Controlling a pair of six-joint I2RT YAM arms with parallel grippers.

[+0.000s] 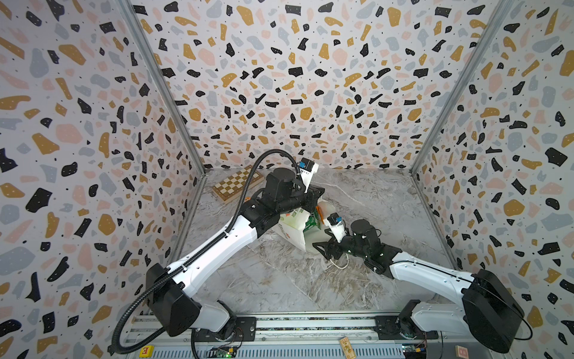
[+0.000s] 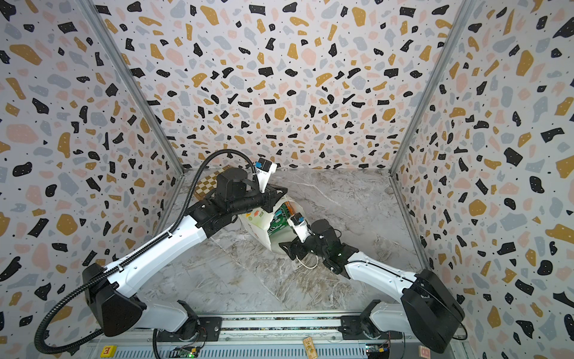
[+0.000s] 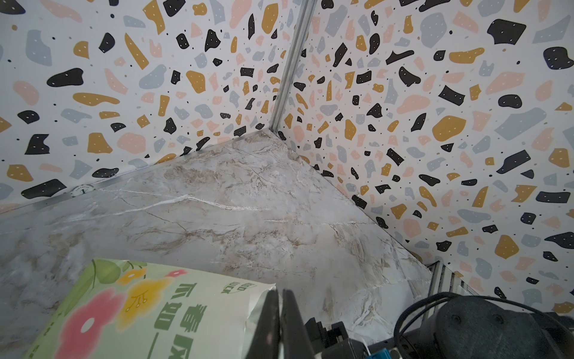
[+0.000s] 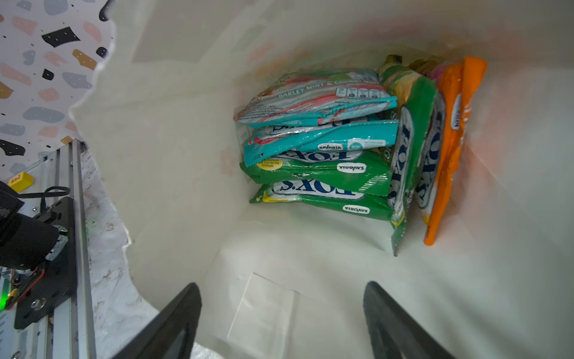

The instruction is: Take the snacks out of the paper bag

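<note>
The white paper bag point(image 4: 514, 263) lies on its side with its mouth toward the right arm; its outside point(image 3: 143, 317) is pale green with flowers. Deep inside are several snack packs: a stack of teal packs point(image 4: 323, 140) and green packs point(image 4: 323, 170), plus an upright green pack point(image 4: 412, 137) and an orange pack point(image 4: 457, 149) against the right side. Over the bag, my left gripper is shut on the edge of its paper. My right gripper is at the bag's mouth, fingers apart and nothing between them, short of the packs.
A checkered board point(image 1: 238, 182) rests at the back left of the marble table. The bag's white cord handle point(image 1: 339, 265) hangs out beneath the right gripper. Bare table point(image 1: 382, 191) extends behind and to the right.
</note>
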